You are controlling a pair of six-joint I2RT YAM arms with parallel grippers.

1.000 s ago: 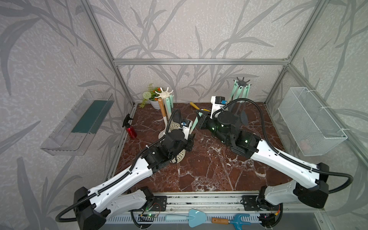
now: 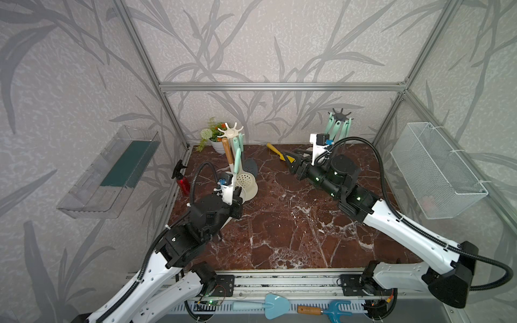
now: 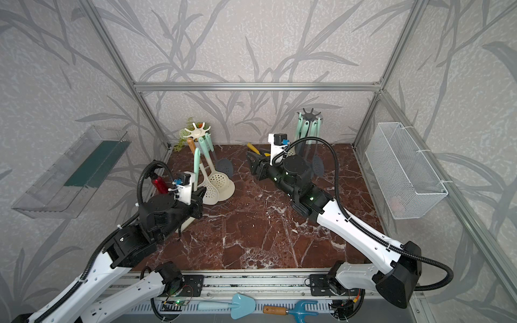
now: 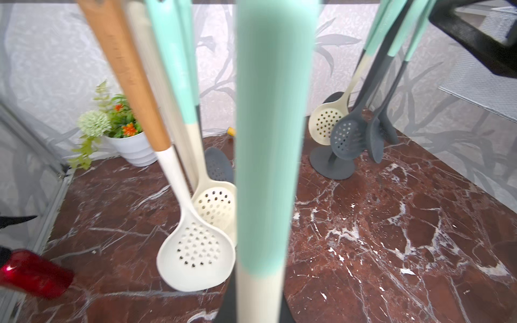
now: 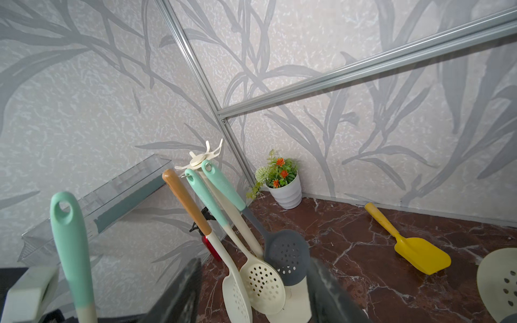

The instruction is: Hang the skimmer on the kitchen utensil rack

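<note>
In the left wrist view the skimmer's mint handle point(image 4: 273, 134) stands upright close to the camera, its cream neck point(image 4: 259, 298) between the fingers of my left gripper point(image 2: 237, 203), which is shut on it. The skimmer's lower end is mostly hidden by the left arm. The cream rack point(image 2: 230, 130) at the back left carries several utensils, among them an orange-handled skimmer point(image 5: 185, 202) and a mint-handled one point(image 5: 207, 196). My right gripper is open, apart from the held skimmer, with no object gripped; the hanging utensils seen between its fingers are farther back.
A grey rack point(image 2: 340, 115) with utensils stands back right. A yellow scoop point(image 5: 420, 253) lies near the back wall. A plant pot point(image 5: 286, 192) and a red spray bottle point(image 2: 183, 185) are at the left. The front middle of the table point(image 2: 296, 231) is clear.
My left gripper has moved left with the skimmer, which now stands more upright. The right gripper, earlier at the top of the handle, is now apart from it, farther right.
</note>
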